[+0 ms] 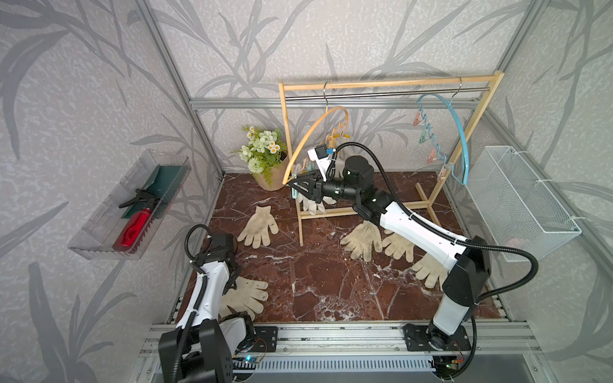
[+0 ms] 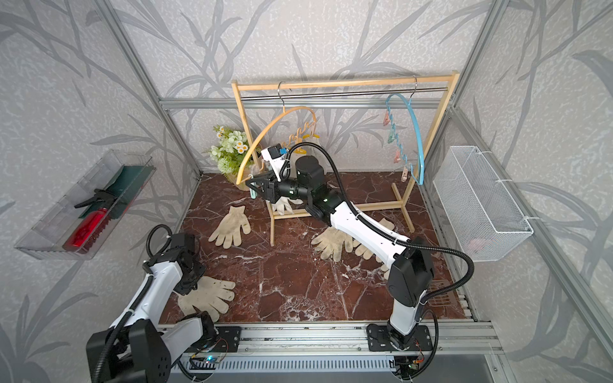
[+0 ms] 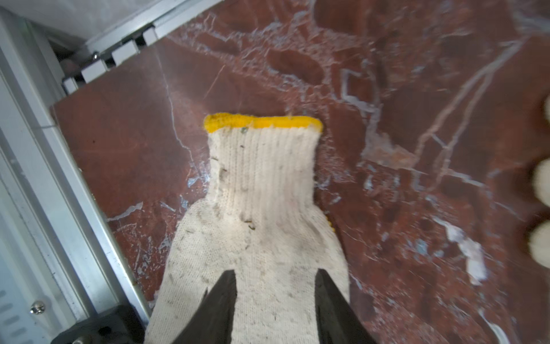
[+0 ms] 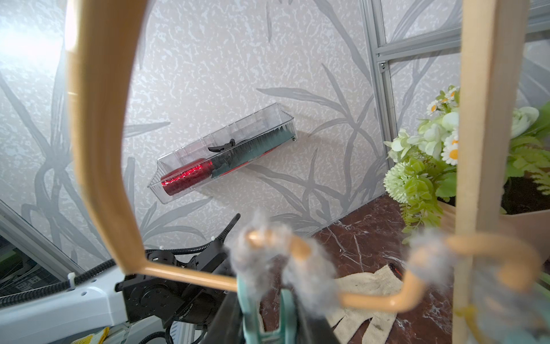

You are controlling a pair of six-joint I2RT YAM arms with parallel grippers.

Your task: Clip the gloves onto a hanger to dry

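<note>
My left gripper is open, low over the cream glove (image 3: 260, 172) with a yellow cuff at the table's front left. My right gripper (image 1: 295, 186) is shut on a teal clip (image 4: 247, 309) at the bottom bar of the orange hanger (image 4: 103, 143), which hangs on the wooden rack (image 1: 389, 79); fluffy grey material around the bar is blurred. Pale gloves hang behind that gripper. More gloves lie on the table, one (image 1: 256, 226) left of the rack and several (image 1: 360, 239) at the right. A blue hanger (image 1: 461, 146) with clips hangs at the rack's right.
A flower pot (image 1: 268, 172) stands beside the rack's left post. A clear wall basket (image 1: 83, 245) holds red and dark tools; a white mesh basket (image 1: 510, 191) is on the right wall. The marble table (image 1: 306, 281) is bare at front centre.
</note>
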